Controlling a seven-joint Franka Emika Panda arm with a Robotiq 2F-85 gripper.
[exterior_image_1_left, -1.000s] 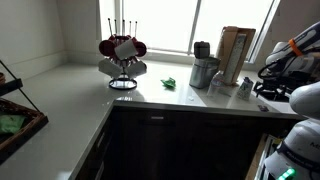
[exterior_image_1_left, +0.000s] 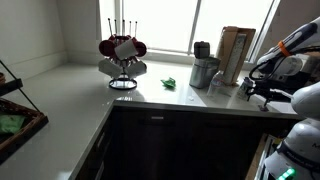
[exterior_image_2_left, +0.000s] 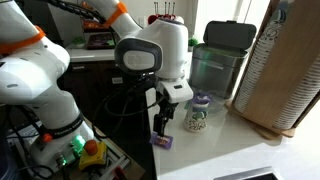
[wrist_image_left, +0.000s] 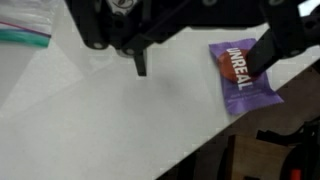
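A purple packet marked "UNREAL" (wrist_image_left: 241, 86) lies on the white counter, close to the counter's edge in the wrist view. My gripper is open above the counter, and one dark finger (wrist_image_left: 259, 62) overlaps part of the packet in that view. The other finger (wrist_image_left: 140, 62) is over bare counter, so the packet is off to one side of the gap. In exterior view 2 the same packet (exterior_image_2_left: 163, 142) shows just below my gripper (exterior_image_2_left: 160, 122). Nothing is held.
A clear container with a purple top (exterior_image_2_left: 197, 112) stands beside the arm, in front of a grey bin (exterior_image_2_left: 218, 68). A tall brown cardboard piece (exterior_image_2_left: 280, 70) is at the right. A clear bag with a green-blue edge (wrist_image_left: 24, 36) lies across from the packet. Bare counter spreads between them.
My gripper has shifted slightly leftward in exterior view 1, staying at the counter's right end. The other things there look unmoved.
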